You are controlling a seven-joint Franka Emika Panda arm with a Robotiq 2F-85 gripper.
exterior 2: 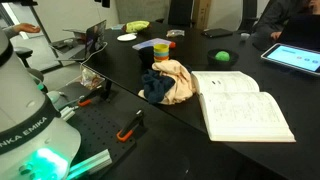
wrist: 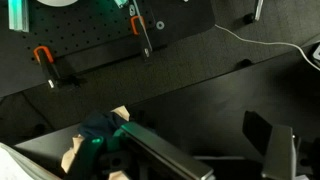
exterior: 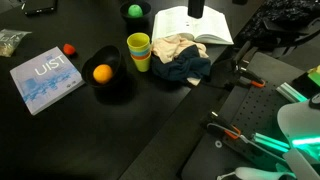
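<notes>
At the top edge of exterior view 1, the two dark fingertips of my gripper [exterior: 218,5] show well apart, above the open book [exterior: 215,27]. The wrist view has my gripper open, with only dark surface visible between its fingers. A crumpled tan and navy cloth [exterior: 184,66] lies beside a stack of coloured cups [exterior: 139,52]. An orange [exterior: 103,74] rests in a black bowl [exterior: 117,56]. Farther back, a green ball [exterior: 135,11] sits in another dark bowl. Part of the cloth [wrist: 97,128] shows at the wrist view's lower left.
A UIST book [exterior: 47,80] and a small red object [exterior: 69,49] lie left of the black bowl. A tablet-like screen [exterior 2: 296,58] stands at the far right in exterior view 2. The near tabletop [exterior: 95,140] is clear. The robot's perforated mount [wrist: 100,45] adjoins the table.
</notes>
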